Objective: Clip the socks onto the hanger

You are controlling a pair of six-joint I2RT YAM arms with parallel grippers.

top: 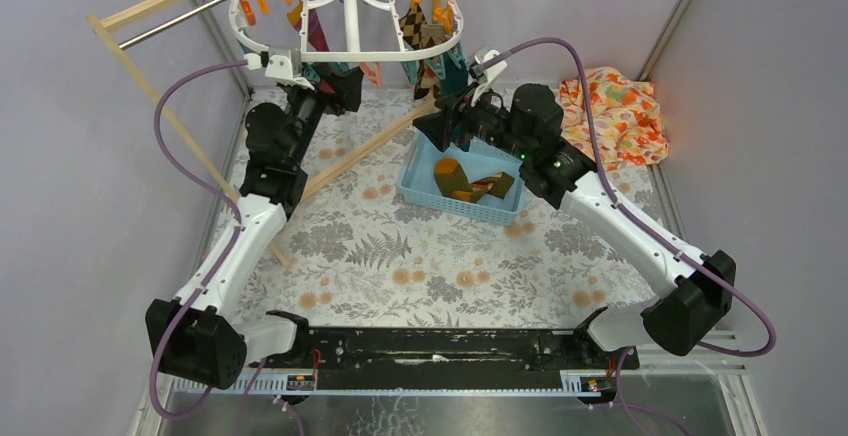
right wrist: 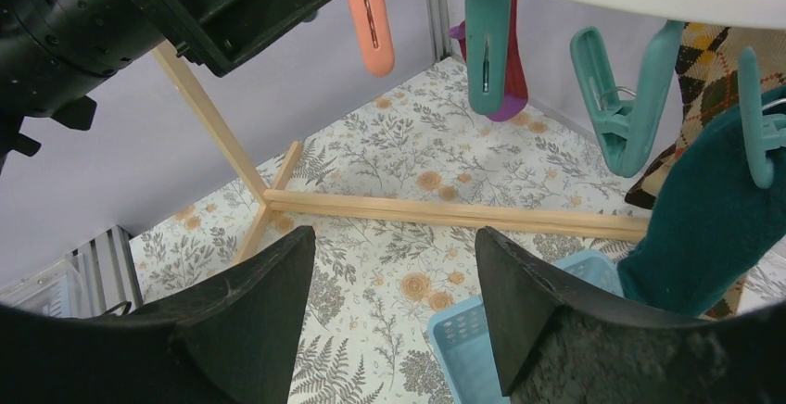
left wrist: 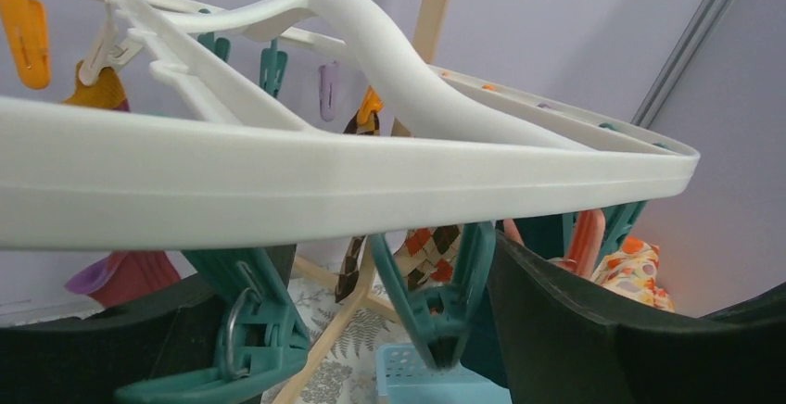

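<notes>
My left gripper point(top: 335, 91) is raised at the front rim of the white hanger point(top: 360, 57). In the left wrist view its fingers stand partly apart around teal clips point(left wrist: 436, 321); whether they grip one is unclear. My right gripper is open and empty, below the right side of the hanger, beside a hanging teal sock point(right wrist: 704, 209) and clips point(right wrist: 626, 117). A checkered sock point(top: 413, 26) and a purple sock point(top: 316, 31) hang from the hanger. More socks point(top: 470, 184) lie in the blue basket.
The blue basket point(top: 420, 194) sits below the right arm. Wooden bars point(top: 355, 156) of the stand cross the patterned floor. An orange floral cloth point(top: 620, 116) lies at the back right; the front floor is clear.
</notes>
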